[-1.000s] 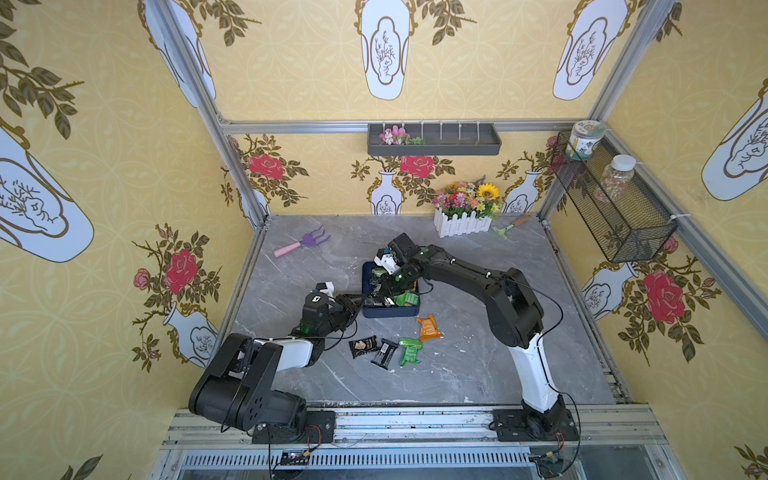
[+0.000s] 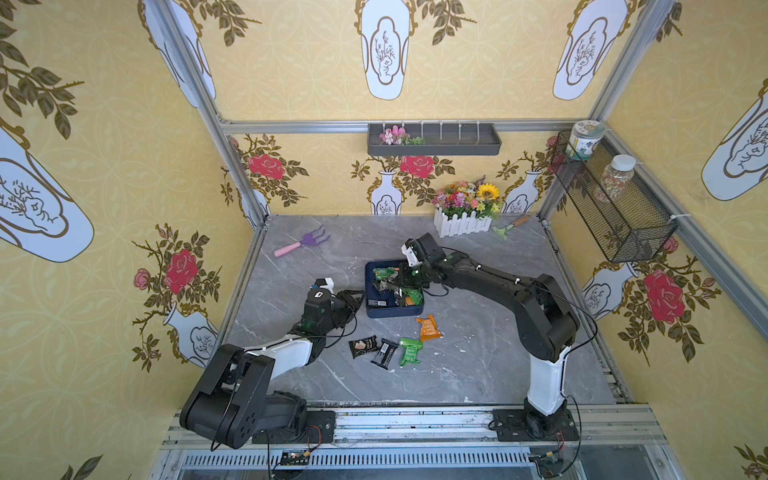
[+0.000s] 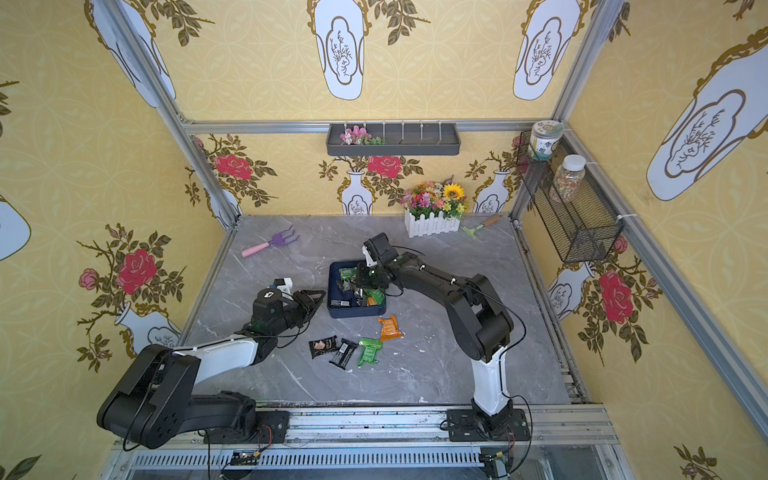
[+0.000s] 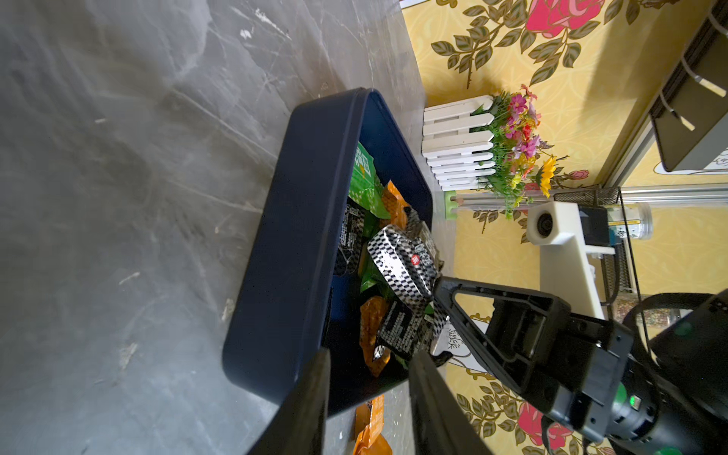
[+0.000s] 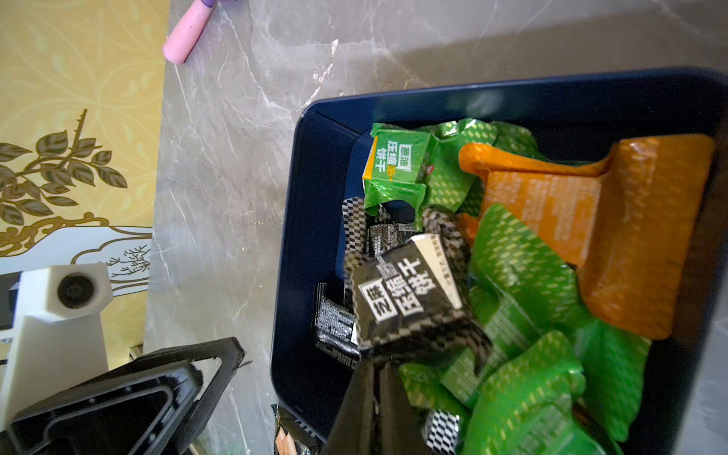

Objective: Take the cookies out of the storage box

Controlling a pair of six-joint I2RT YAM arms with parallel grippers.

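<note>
The navy storage box [image 2: 392, 312] holds green, orange and black cookie packs. My right gripper is shut inside it at a black checkered pack [image 5: 398, 295], which appears pinched at its edge. In the left wrist view the same pack [image 4: 398, 261] sits at those fingertips. My left gripper stands part open just outside the box's near-left side, its blurred fingers holding nothing visible. Loose packs lie on the table in front of the box: orange [image 2: 429, 328], green [image 2: 410, 350] and two black [image 2: 363, 346].
A pink-handled fork [image 2: 288, 248] lies back left. A white fenced flower planter [image 2: 462, 224] and a small trowel stand at the back. A wire basket [image 2: 616, 224] hangs on the right wall. Table space is clear at far right.
My right gripper has moved right and up across the box. The box has shifted slightly right, and the left arm has moved a little.
</note>
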